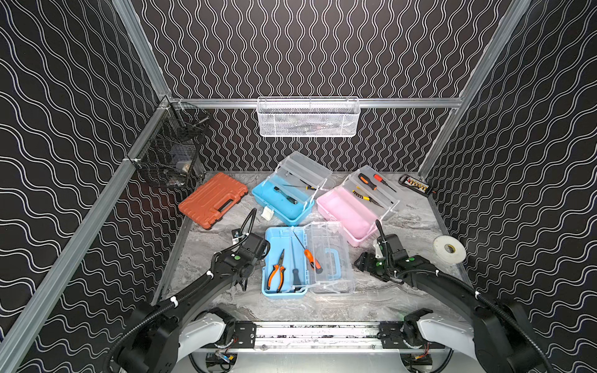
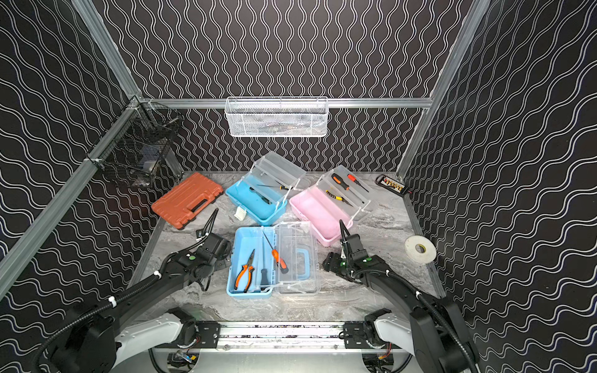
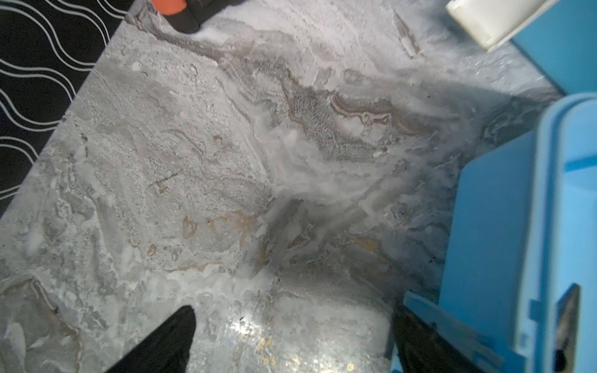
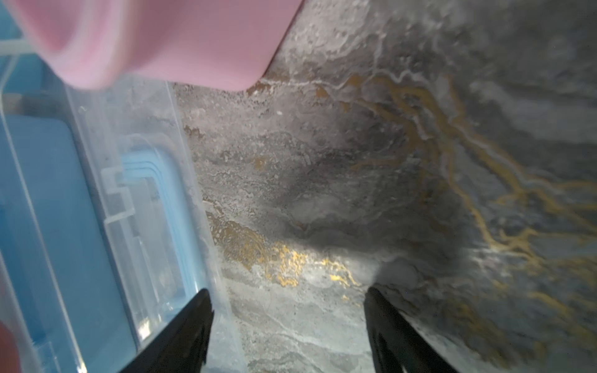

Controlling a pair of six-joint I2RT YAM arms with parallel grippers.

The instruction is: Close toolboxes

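Note:
Three toolboxes stand with their lids folded back. The near blue toolbox (image 1: pixel 268 239) holds orange pliers (image 1: pixel 276 273), and its clear lid (image 1: pixel 339 287) lies flat to the right; a screwdriver (image 1: pixel 309 255) crosses the hinge. Farther back are a second blue toolbox (image 1: pixel 267 194) and a pink toolbox (image 1: pixel 339 202), both open. My left gripper is open just left of the near box, one finger close to its side latch. Right of the clear lid, my right gripper has its fingers apart with nothing between; the left finger overlaps the lid's edge in view.
An orange case (image 1: pixel 211 199) lies at the back left. A roll of tape (image 1: pixel 449 250) and a bit set (image 1: pixel 415 184) are on the right. Tools rest in the pink box's lid. Bare table shows in front of the boxes.

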